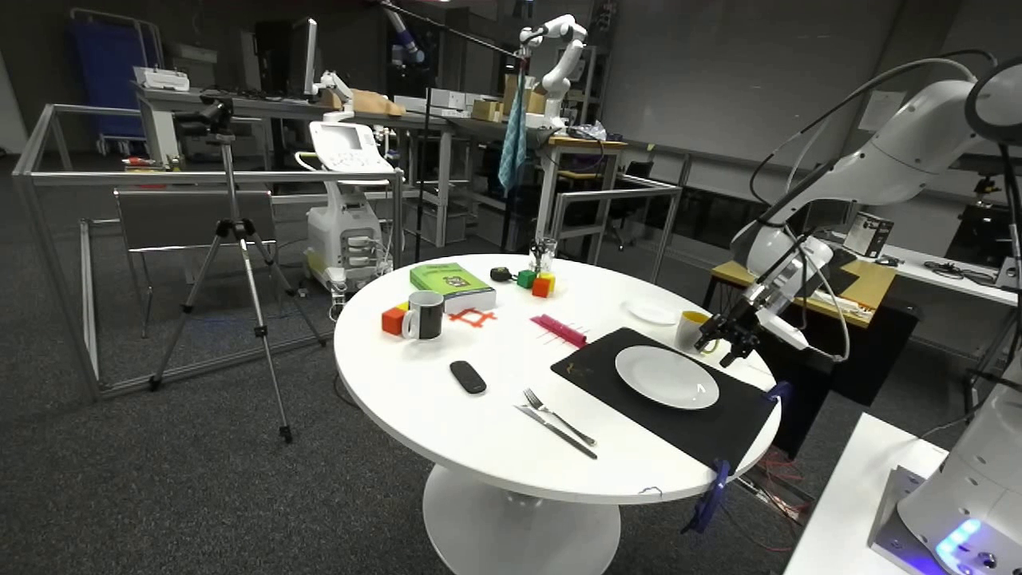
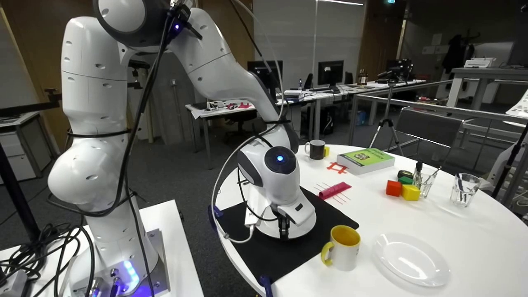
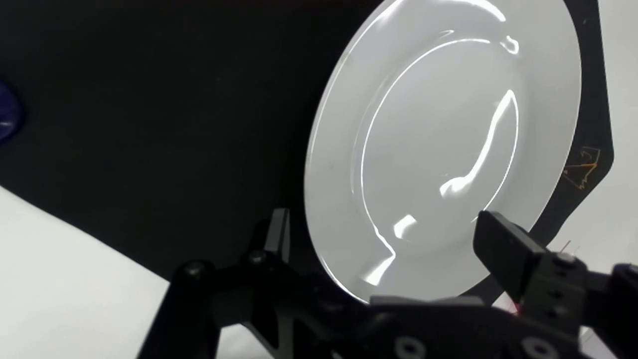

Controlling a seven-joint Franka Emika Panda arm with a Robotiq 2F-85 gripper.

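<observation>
My gripper (image 1: 715, 353) stands open above the right part of the black mat, its fingers apart and holding nothing. In the wrist view a white plate (image 3: 442, 137) lies on the black mat (image 3: 149, 119); one finger (image 3: 278, 233) shows just outside the plate's rim, the other (image 3: 505, 245) over its edge. Exterior view 2 has the arm covering part of that plate (image 2: 302, 230). A white mug with yellow inside (image 2: 343, 251) stands beside the mat. Fork (image 1: 560, 418) and knife (image 1: 556, 431) lie left of the mat in exterior view 1.
A second white plate (image 2: 411, 259) is behind the yellow mug. Farther off are a dark mug (image 1: 423, 316), a green book (image 1: 453, 284), coloured cubes (image 1: 542, 286), glasses (image 2: 463, 190) and a black oblong object (image 1: 467, 377). Blue clamps (image 1: 707, 497) grip the table edge.
</observation>
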